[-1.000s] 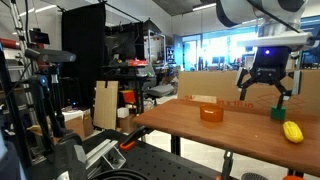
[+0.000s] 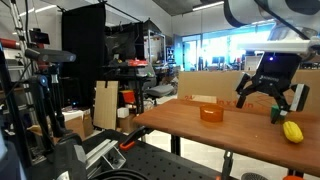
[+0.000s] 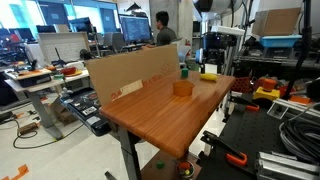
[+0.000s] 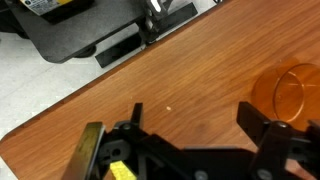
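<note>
My gripper [image 2: 258, 107] hangs above the right part of the wooden table, its fingers wide apart and nothing between them. In the wrist view the two black fingers [image 4: 86, 152] stand at the lower edge. A yellow object [image 2: 292, 131] lies on the table just right of and below the gripper; in the wrist view only a sliver of this yellow object [image 4: 122, 171] shows behind the gripper body. An orange bowl [image 2: 211, 113] stands farther left on the table, and the same bowl [image 4: 292, 92] is partly cut off at the right of the wrist view.
A small green object [image 3: 184, 73] stands toward the table's back, partly behind a finger in exterior view 1. A cardboard panel [image 3: 138, 84] rises along one table side. The table's [image 3: 165, 122] near part is bare.
Over the last second the gripper has come down a little and tilted, its right finger dropping lower in exterior view 1. The bowl and the yellow object have stayed put.
</note>
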